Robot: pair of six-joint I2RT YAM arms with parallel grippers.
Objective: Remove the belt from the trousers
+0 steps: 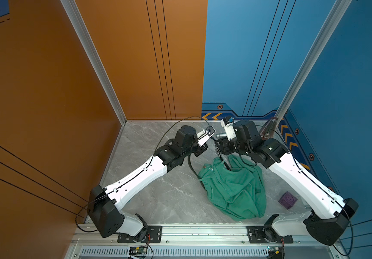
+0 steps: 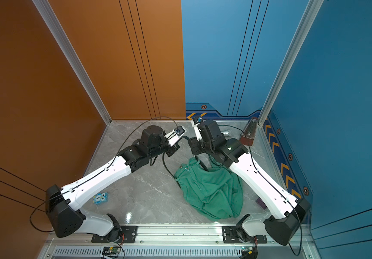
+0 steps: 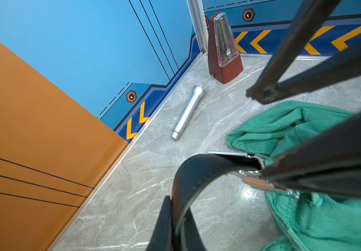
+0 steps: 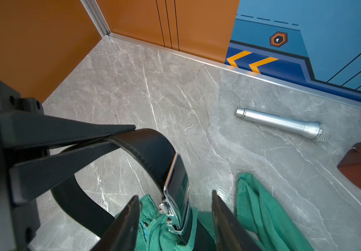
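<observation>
A black leather belt with a metal buckle arches up from the green trousers, which lie bunched at centre right. My left gripper is shut on the belt strap, which rises from between its fingertips. My right gripper hangs over the buckle end, its fingertips on either side of it and apart; whether they touch it is unclear. Dark arm parts of the other side cover the right of the left wrist view.
A silver microphone and a red metronome stand or lie at the back right. A purple block is at front right, a small blue item at front left. The left table is clear but for the small blue item.
</observation>
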